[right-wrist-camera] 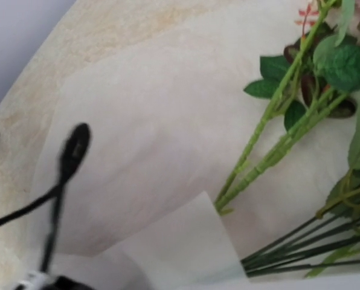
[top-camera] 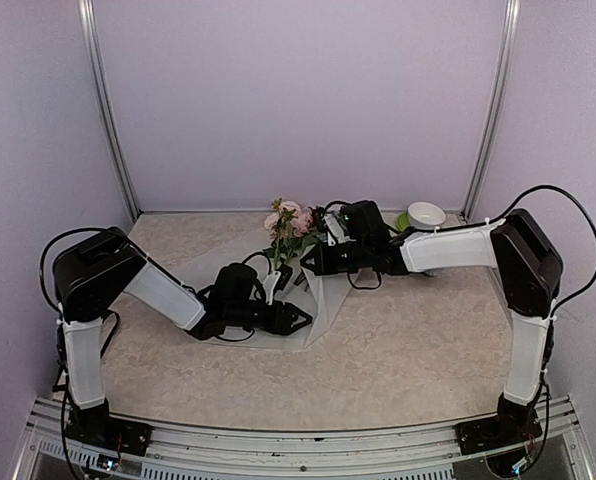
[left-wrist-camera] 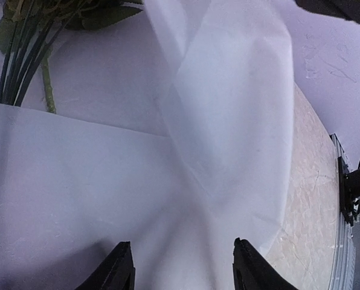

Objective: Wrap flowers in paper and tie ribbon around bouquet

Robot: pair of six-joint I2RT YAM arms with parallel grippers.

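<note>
The bouquet of pink flowers [top-camera: 290,222] lies on a sheet of white wrapping paper [top-camera: 206,266]. In the right wrist view its green stems [right-wrist-camera: 252,172] run under a folded-over part of the paper [right-wrist-camera: 183,241]. My right gripper [top-camera: 311,264] is shut on the raised paper edge, though its fingertips are hidden in its own view. This flap [left-wrist-camera: 234,109] slopes up toward it in the left wrist view. My left gripper is parted low over the paper, with no object gripped; dark stems [left-wrist-camera: 23,57] show beyond it.
A white bowl [top-camera: 426,214] and a green one [top-camera: 403,222] stand at the back right, near the right arm. A black cable loop [right-wrist-camera: 74,157] crosses the right wrist view. The table's front [top-camera: 308,390] is clear.
</note>
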